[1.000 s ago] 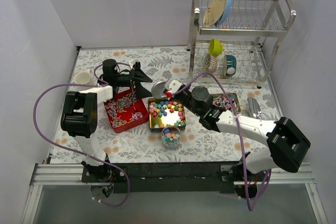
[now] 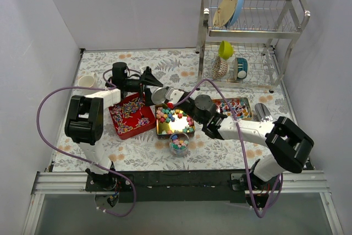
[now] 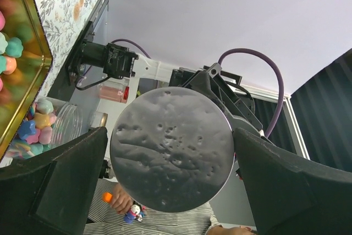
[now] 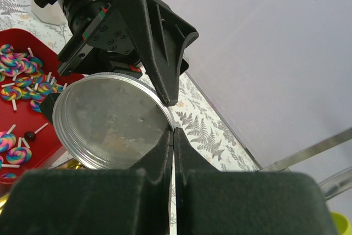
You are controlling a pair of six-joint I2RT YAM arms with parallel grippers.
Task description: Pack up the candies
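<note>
Pinched by its rim in my right gripper is a round silvery lid (image 4: 110, 119), held clear of the table. My left gripper stands open, its two fingers wide on either side of the lid; whether they touch it I cannot tell. In the top view the lid (image 2: 159, 96) hangs over the far left corner of a gold tin (image 2: 179, 125) holding colourful candies. A clear jar (image 2: 179, 143) with candies inside stands in front of that tin. Rainbow lollipops lie in the red tray (image 2: 127, 121) at left.
Another candy tin (image 2: 232, 108) sits partly behind the right arm. At the back right rises a dish rack (image 2: 247, 39) with plates and cups. A white mug (image 2: 87, 81) stands far left, and silver utensils (image 2: 263, 112) lie at right. The front of the table is mostly free.
The right gripper has carried the lid leftward. The left arm has shifted only slightly.
</note>
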